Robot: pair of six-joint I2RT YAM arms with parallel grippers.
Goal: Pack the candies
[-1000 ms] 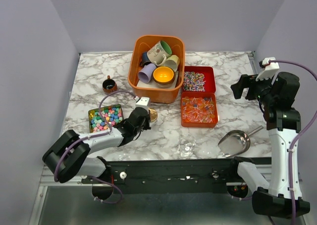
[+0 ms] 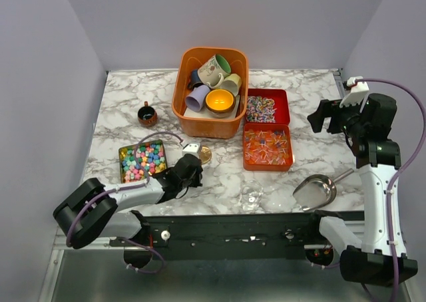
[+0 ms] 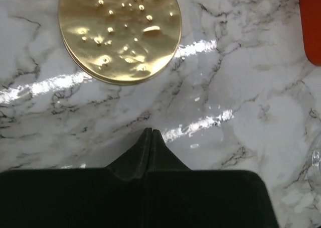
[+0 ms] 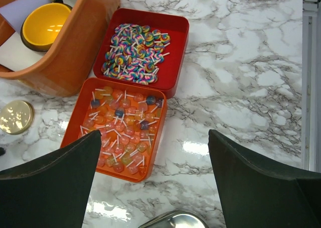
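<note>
My left gripper is shut with nothing visible between its fingers, low over the counter just in front of a round gold lid [image 3: 120, 32]. My right gripper [image 2: 321, 119] hangs open over the right side, facing the candy trays. An orange tray [image 4: 155, 132] holds translucent lollipops; a red tray [image 4: 175, 62] behind it holds swirl lollipops. At left, a tray of coloured round candies [image 2: 143, 159] is partly behind my left arm. A clear container [image 2: 251, 194] stands at front centre, and a metal scoop [image 2: 314, 193] lies at front right.
A large orange bin [image 2: 186, 119] of cups and bowls stands at back centre. A dark mug [image 2: 148, 116] is at left. Counter space is clear at the back right and back left, with the counter's front edge near the left arm.
My left arm and gripper have shifted slightly toward the front, uncovering more of the gold lid. The right arm has moved slightly. The trays and scoop are unchanged.
</note>
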